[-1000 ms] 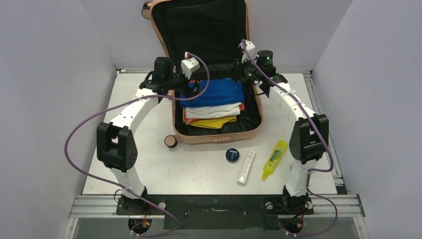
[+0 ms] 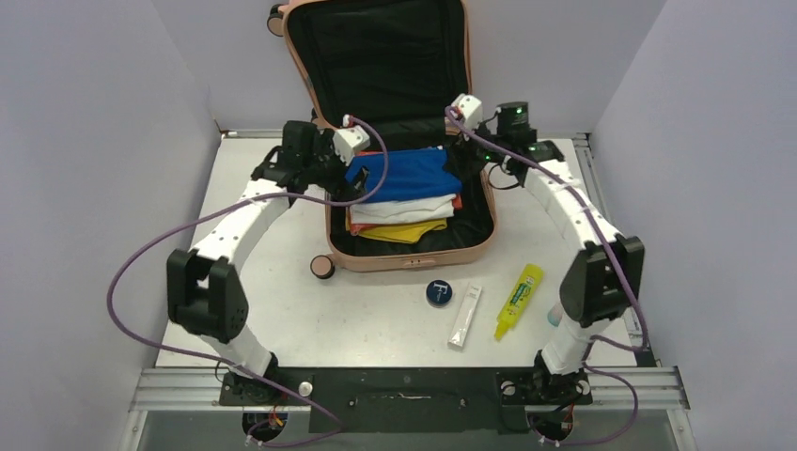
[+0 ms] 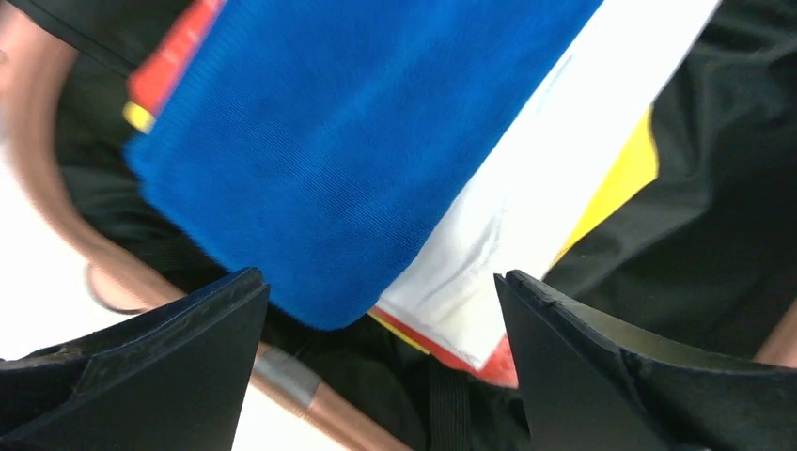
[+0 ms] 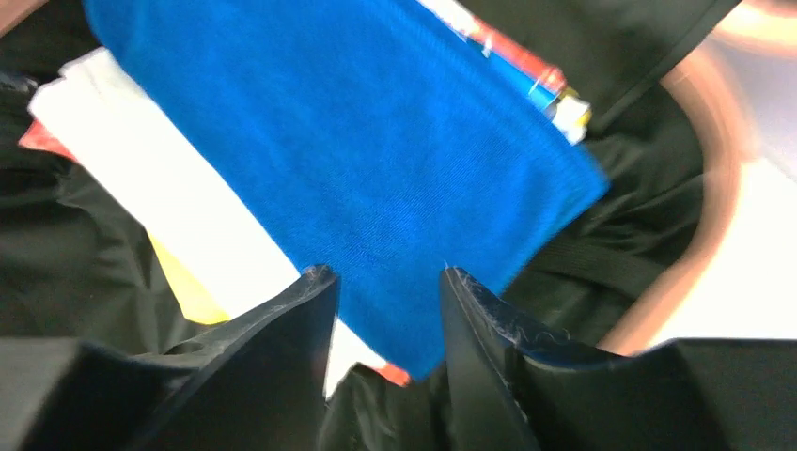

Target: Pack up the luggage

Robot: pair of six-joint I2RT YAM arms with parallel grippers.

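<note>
The pink suitcase (image 2: pixel 410 265) lies open, lid (image 2: pixel 376 66) raised at the back. Inside is a stack of folded clothes: blue (image 2: pixel 399 174) on top, white (image 2: pixel 404 209) and yellow (image 2: pixel 404 233) showing beneath, with red edges. My left gripper is open over the left end of the stack, nothing between its fingers. My right gripper is part open above the blue cloth at the right end, with nothing held in view; its wrist view is blurred.
One of the suitcase's wheels sits at its front-left corner. A dark round tin (image 2: pixel 438 292), a white carton (image 2: pixel 464 315) and a yellow tube (image 2: pixel 517 298) lie in front. A pale item (image 2: pixel 554 314) is partly hidden by the right arm.
Over the last moment both grippers drew back somewhat. The blue cloth lies on top of the stack throughout.
</note>
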